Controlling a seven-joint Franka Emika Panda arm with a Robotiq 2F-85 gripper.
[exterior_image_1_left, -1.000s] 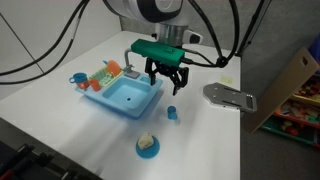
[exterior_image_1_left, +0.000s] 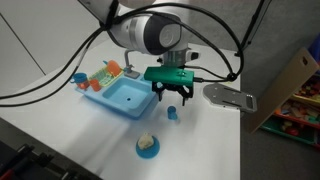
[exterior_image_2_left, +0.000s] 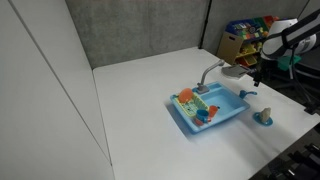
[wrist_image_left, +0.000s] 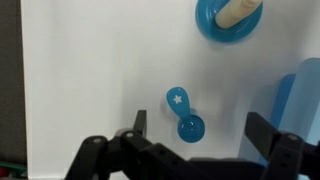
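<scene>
A small blue spoon-like utensil (wrist_image_left: 180, 103), with a star on its handle and a round darker end, lies on the white table. In exterior view 1 the same blue utensil (exterior_image_1_left: 172, 113) shows just below the arm's tip. My gripper is open above it, its dark fingers spread to either side and nothing held between them. The round end appears between the fingers, but the gripper is still apart from the table.
Beside the utensil stands a blue toy sink (exterior_image_1_left: 128, 97) with a faucet, cups and colourful pieces. A blue plate (exterior_image_1_left: 148, 151) carries a pale item toward the front. A grey metal tray (exterior_image_1_left: 228, 97) lies to the right; the front right table is clear.
In exterior view 1 the gripper has come down and slightly to the right, closer over the blue utensil. The utensil, plate and sink have stayed in place.
</scene>
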